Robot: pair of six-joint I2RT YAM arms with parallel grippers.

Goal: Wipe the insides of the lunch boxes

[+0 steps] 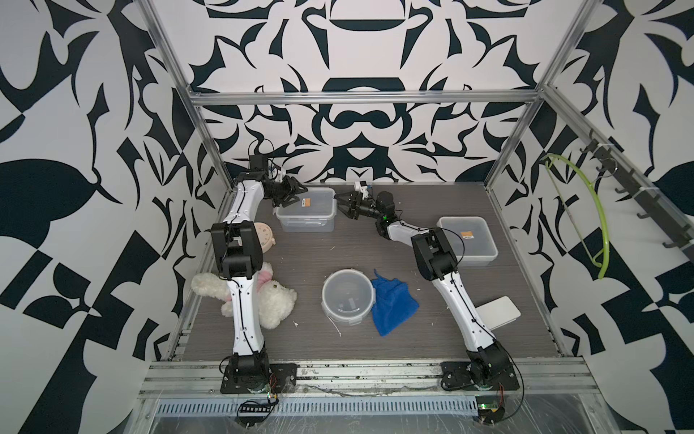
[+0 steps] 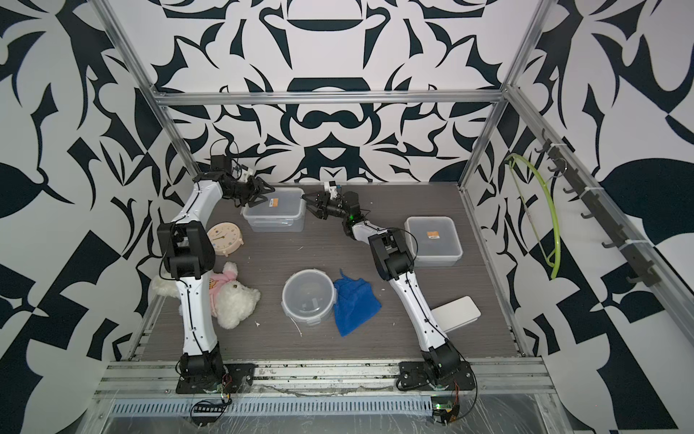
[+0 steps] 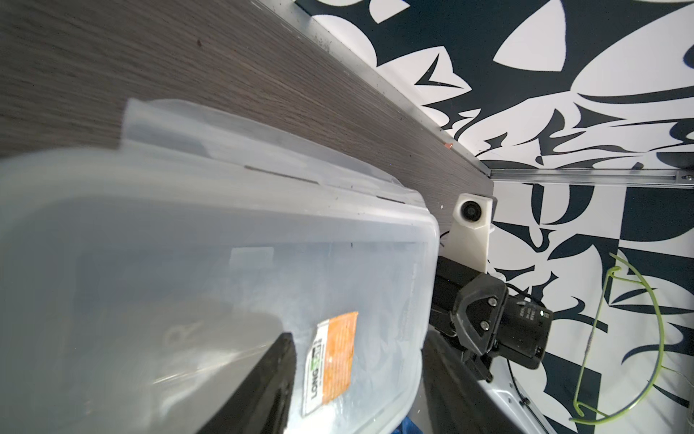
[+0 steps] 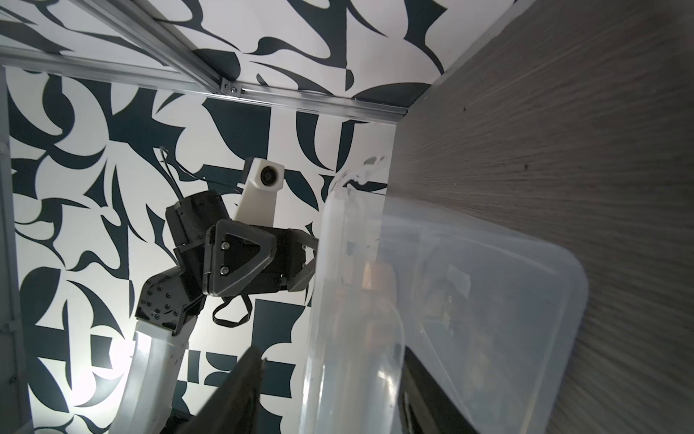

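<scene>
A clear rectangular lunch box (image 1: 314,217) with an orange-labelled lid (image 3: 217,289) stands at the back, between my grippers. My left gripper is at its left end, low over the lid, fingers apart; the top views suggest it grips the box's edge, though the contact is unclear. My right gripper is at the right end, fingers part open around the box's edge. A second rectangular box (image 2: 444,246) stands at the right, a round box (image 1: 348,296) at the front middle. A blue cloth (image 1: 392,303) lies beside the round one.
A beige round object (image 2: 225,237) and a white plush toy (image 2: 235,303) are at the left. A white flat object (image 2: 455,312) lies at the front right. The middle of the table is clear.
</scene>
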